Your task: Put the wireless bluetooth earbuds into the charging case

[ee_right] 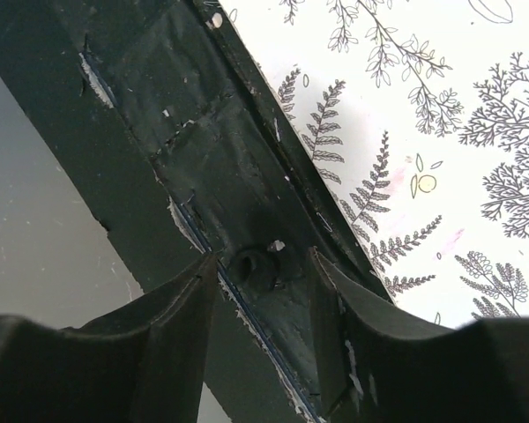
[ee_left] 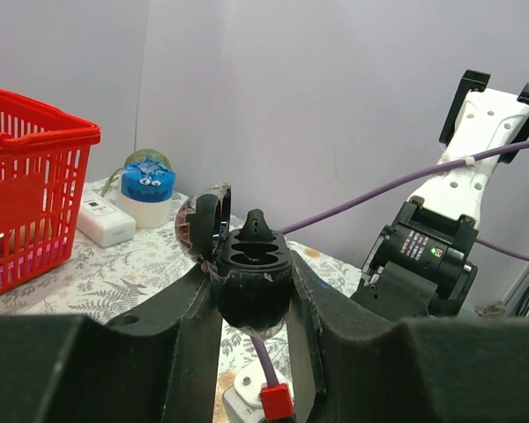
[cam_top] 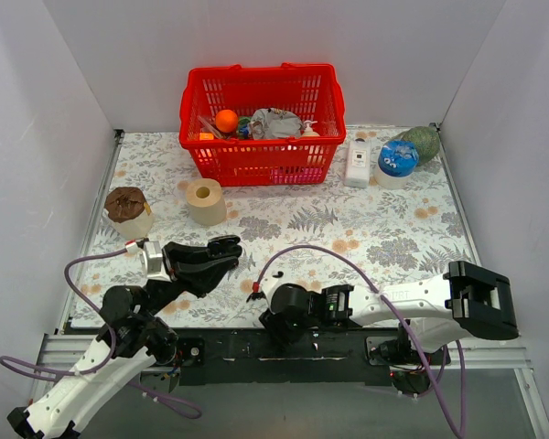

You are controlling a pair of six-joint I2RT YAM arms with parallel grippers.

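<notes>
Dark and glossy, the charging case (ee_left: 254, 280) is gripped between the fingers of my left gripper, its lid (ee_left: 203, 225) raised and its slotted inside facing up. In the top view the case (cam_top: 225, 245) is at the left gripper's tip, above the table's left-middle part. My right gripper points down over the black strip at the table's front edge, its fingers parted. A small dark rounded thing (ee_right: 256, 269) shows on the strip between them; I cannot tell whether it is an earbud. No earbud shows clearly on the table, part of which the right arm covers.
A red basket (cam_top: 256, 169) stands at the back. Around the table are a tape roll (cam_top: 206, 201), a brown-topped container (cam_top: 126, 210), a white bottle (cam_top: 358, 165) and a blue-lidded jar (cam_top: 397, 160). The right-middle tabletop is clear. A purple cable (cam_top: 348, 263) arches over the right arm.
</notes>
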